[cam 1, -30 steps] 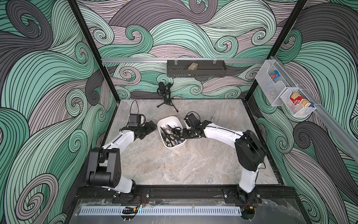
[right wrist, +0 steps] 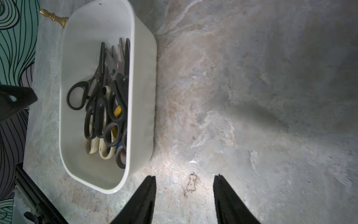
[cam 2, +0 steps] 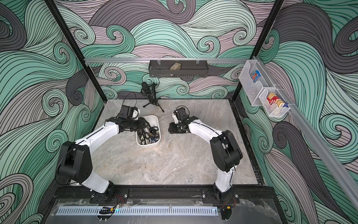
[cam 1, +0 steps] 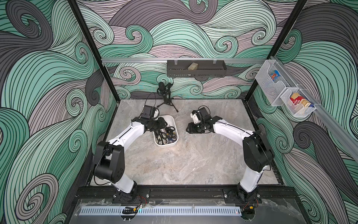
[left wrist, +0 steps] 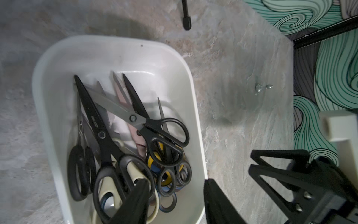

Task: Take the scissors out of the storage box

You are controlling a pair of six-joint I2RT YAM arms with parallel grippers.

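Several pairs of scissors lie heaped in the white storage box [left wrist: 164, 56]. On top in the left wrist view are a black pair [left wrist: 97, 123] and a grey-bladed pair with black handles [left wrist: 164, 136]; cream handles show beneath. My left gripper hangs over the handle end of the box, its fingers apart, nothing held between them. Right of the box, over bare table, my right gripper stands open and empty. In the right wrist view the box's near wall [right wrist: 143, 85] hides part of the heap.
Behind the box stands a small black tripod [cam 1: 166, 95]. A dark shelf tray [cam 1: 196, 69] and mesh baskets [cam 1: 297, 102] hang above the table on rails. The front of the table [cam 1: 194, 164] is clear.
My left gripper has come right, over the box. The box has shifted slightly left and turned straighter. My right gripper has drawn back right, away from the box's edge.
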